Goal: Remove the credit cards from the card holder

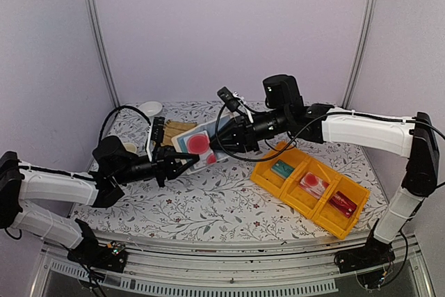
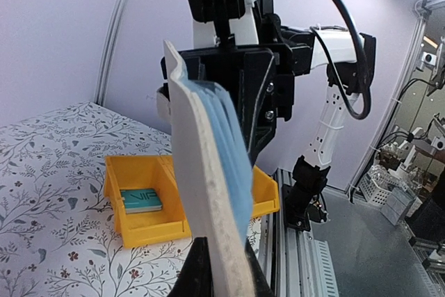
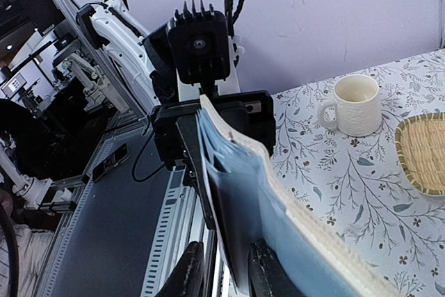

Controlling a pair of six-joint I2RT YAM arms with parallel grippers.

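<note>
The card holder (image 1: 222,115), cream outside with blue sleeves inside, hangs tilted above the table. A white card (image 1: 198,144) with pink-red circles shows in it. My left gripper (image 1: 192,158) is shut on the holder's near left part; in the left wrist view its black fingers (image 2: 197,270) flank the cream edge. At the holder's other side is my right gripper (image 1: 215,142), part open. In the right wrist view its fingers (image 3: 261,273) straddle the edge of a blue sleeve (image 3: 233,206); whether they touch a card is hidden.
A yellow three-section tray (image 1: 306,206) at the right holds a teal pack (image 1: 282,168), a pink-and-white pack (image 1: 313,185) and a red pack (image 1: 342,204). Behind the left arm are a white bowl (image 1: 150,108), a mug (image 3: 357,106) and a woven mat (image 3: 425,151). The front tabletop is clear.
</note>
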